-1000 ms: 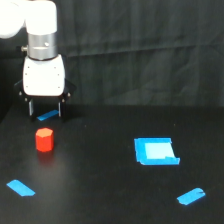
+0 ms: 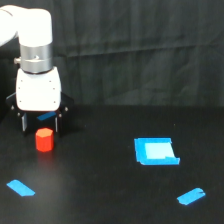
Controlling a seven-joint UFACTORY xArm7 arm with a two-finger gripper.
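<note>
A small red block (image 2: 44, 141) sits on the black table at the left. Just above it hangs my gripper (image 2: 41, 125), pointing down with its two dark fingers spread wide. The fingertips are near the level of the block's top, one to either side of it in this view. Nothing is held between them. Whether they line up with the block in depth, I cannot tell.
On the right half of the table lies a white square bordered with blue tape (image 2: 142, 149). Blue tape strips mark the front left (image 2: 20, 188) and front right (image 2: 191, 197); another is partly hidden behind the gripper. Elsewhere the dark tabletop is bare.
My gripper has come down toward the red block and shifted slightly left, its fingers still apart. The block and the tape marks stand where they were.
</note>
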